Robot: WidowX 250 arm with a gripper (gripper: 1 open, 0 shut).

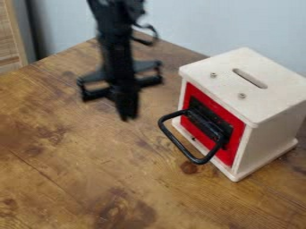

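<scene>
A pale wooden box [257, 89] with a slot in its top stands at the right of the table. Its front is red [195, 131], with a black panel and a black looped handle [178, 146] sticking out low. My black gripper [125, 105] hangs motion-blurred to the left of the box, above the table and apart from the handle. It looks shut, with nothing visible between its fingers.
The wooden table [84, 170] is clear across its left and front. A pale wall [227, 22] rises behind it, and a wooden panel [6, 40] stands at the far left edge.
</scene>
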